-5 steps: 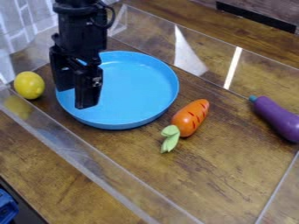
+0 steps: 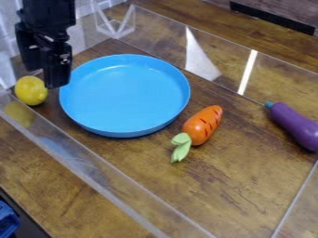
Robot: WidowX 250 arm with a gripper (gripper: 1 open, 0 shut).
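Observation:
My black gripper hangs at the upper left, just above a yellow lemon-like object, its fingers open. The yellow object lies on the wooden surface left of a round blue plate. Nothing shows held between the fingers.
An orange carrot with a green top lies right of the plate, and a purple eggplant at the far right. A clear plastic barrier runs along the left. The front right of the wooden surface is bare.
My gripper has moved left from over the blue plate to above the yellow object. The other objects look unchanged.

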